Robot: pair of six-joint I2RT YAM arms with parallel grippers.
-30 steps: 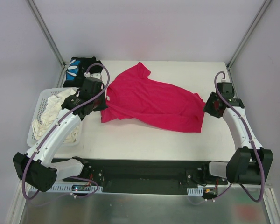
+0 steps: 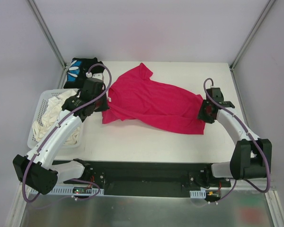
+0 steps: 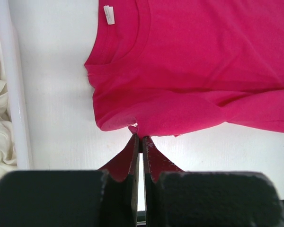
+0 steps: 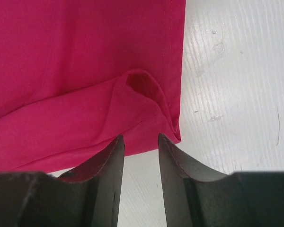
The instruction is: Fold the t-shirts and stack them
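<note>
A magenta t-shirt (image 2: 151,99) lies spread on the white table, its near edge folded up in a long strip. My left gripper is shut on that edge near the left end, below the collar and label. My right gripper hovers with fingers apart and nothing between them, just on the near side of the shirt's right corner, where a small loop of folded fabric (image 4: 142,104) stands out.
A white basket (image 2: 38,113) of cream cloth stands at the left, with a black printed fabric pile (image 2: 80,71) behind it. The table (image 2: 146,146) is bare in front of the shirt and at the right.
My right gripper has moved left and toward the near side, to the shirt's right corner. The left gripper and the shirt look unchanged.
</note>
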